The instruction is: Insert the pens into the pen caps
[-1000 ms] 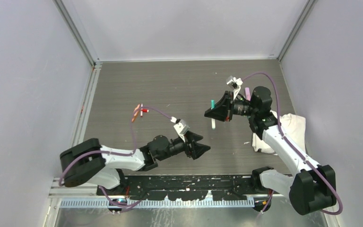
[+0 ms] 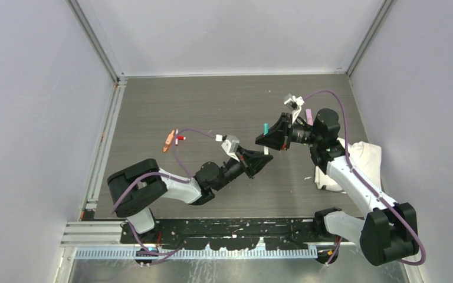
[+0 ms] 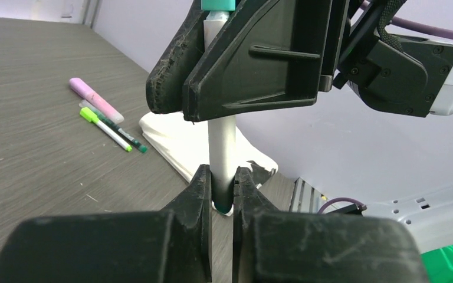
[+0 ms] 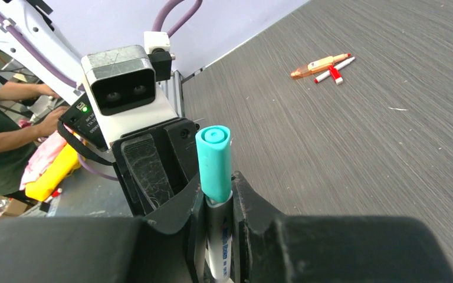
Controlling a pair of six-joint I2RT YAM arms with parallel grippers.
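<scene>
A white marker (image 3: 222,147) with a teal cap (image 4: 214,159) is held between both arms. My right gripper (image 2: 262,140) is shut on the marker just below the cap. My left gripper is shut on its opposite end, where a dark green tip shows between the fingers. In the right wrist view the cap points up, seated against the white barrel. On the left of the table lie an orange highlighter (image 4: 320,66), a white pen (image 4: 343,63) and a small red cap (image 4: 335,75).
In the left wrist view, a pink marker (image 3: 96,99), a dark green pen (image 3: 115,125) and a lime-capped pen (image 3: 106,129) lie near a folded white cloth (image 2: 363,158). Bare table stretches behind the two grippers.
My left gripper has come up and right from below, its fingers going from open to shut on the marker's lower end. The right arm and the marker have stayed nearly still.
</scene>
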